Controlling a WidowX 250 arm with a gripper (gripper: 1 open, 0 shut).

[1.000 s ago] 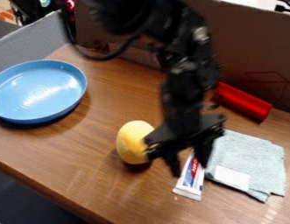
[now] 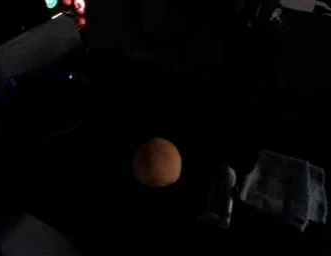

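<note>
The view is very dark now. An egg-shaped yellow object (image 2: pixel 157 162), dimly lit orange, stands near the middle. To its right lie the toothpaste tube (image 2: pixel 219 205) and a folded cloth (image 2: pixel 285 190), both faint. The blue plate (image 2: pixel 34 105) is barely visible at the left. My gripper cannot be made out in the darkness.
A pale edge (image 2: pixel 34 45) shows at the upper left, with small coloured lights above it. The table surface and whatever stands at the back are hidden in darkness.
The scene has gone from brightly lit to very dark. Earlier my arm moved up and right from beside the yellow object; where it is now cannot be seen.
</note>
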